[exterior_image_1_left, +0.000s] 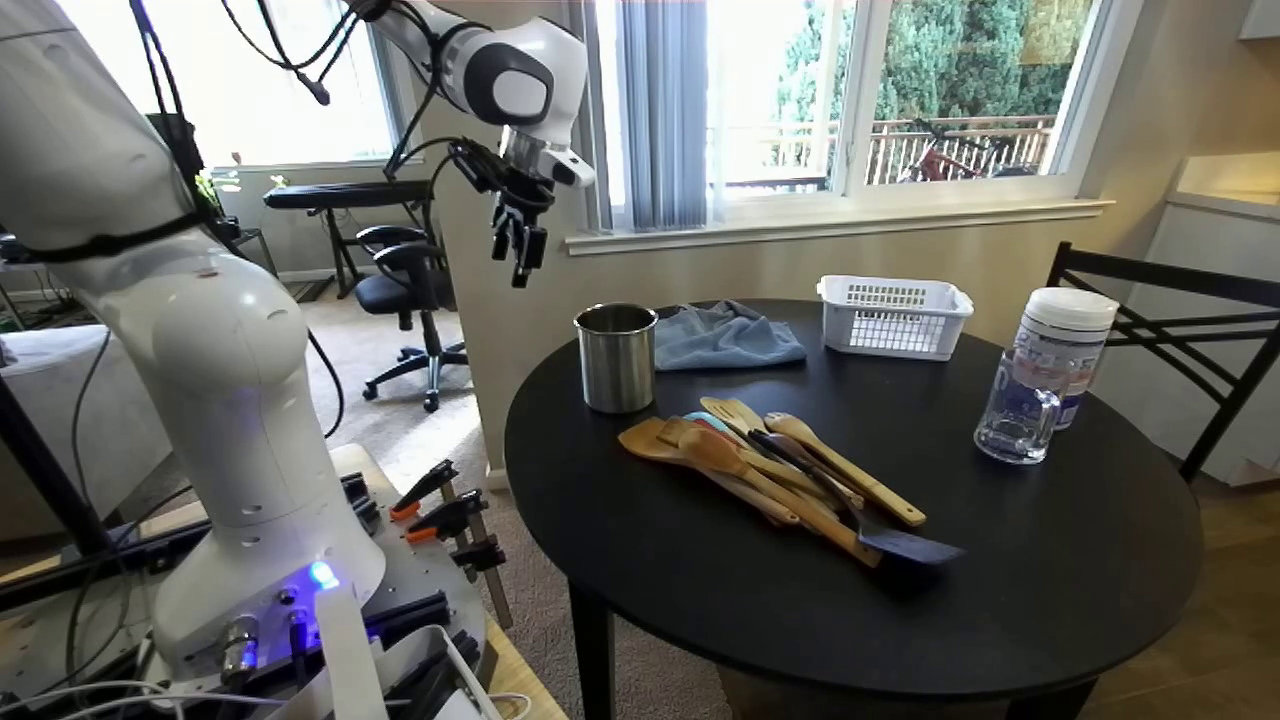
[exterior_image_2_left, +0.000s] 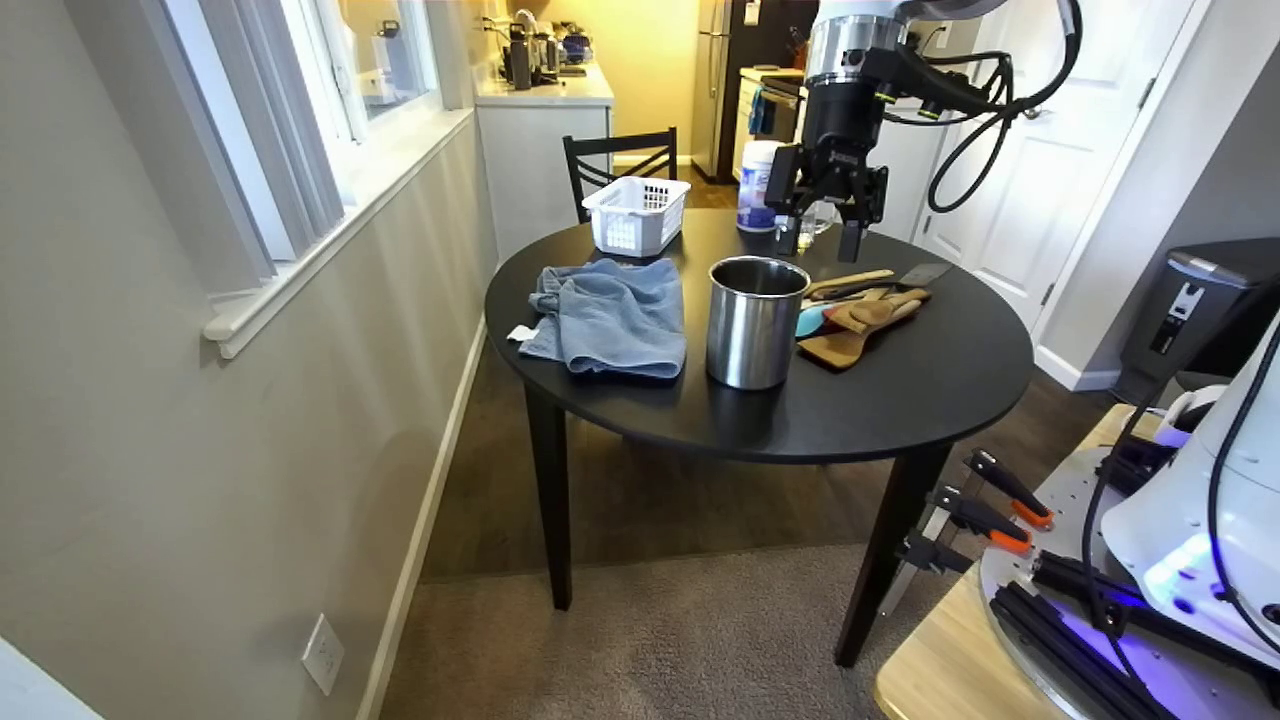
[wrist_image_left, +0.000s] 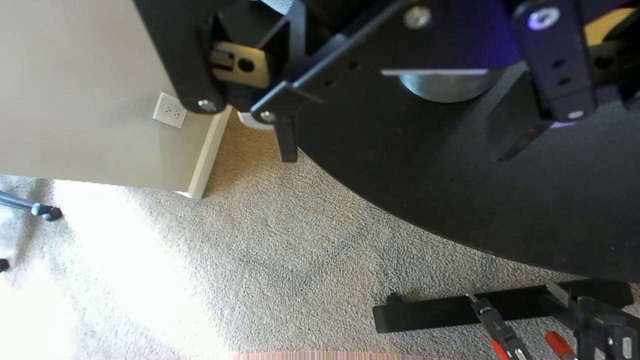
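Observation:
My gripper (exterior_image_2_left: 818, 250) hangs in the air with its two fingers spread apart and nothing between them. In the wrist view one finger (wrist_image_left: 288, 141) shows over the carpet and the other over the black table. A steel canister (exterior_image_1_left: 618, 358) stands upright on the table, below the gripper's height and apart from it. Beside the canister lies a heap of wooden and dark utensils (exterior_image_1_left: 768, 474), including a spatula with a dark blade (exterior_image_1_left: 908, 546). A crumpled blue cloth (exterior_image_2_left: 615, 318) rests on the canister's other side. In the wrist view the canister (wrist_image_left: 447, 87) is mostly hidden behind the gripper.
On the round black table (exterior_image_1_left: 1056, 576) stand a white basket (exterior_image_1_left: 894, 320) at the back, a clear glass mug (exterior_image_1_left: 1017, 414) and a white-lidded tub (exterior_image_1_left: 1071, 310). The table's front right is bare. A wall and window sill (exterior_image_1_left: 840, 228) lie behind.

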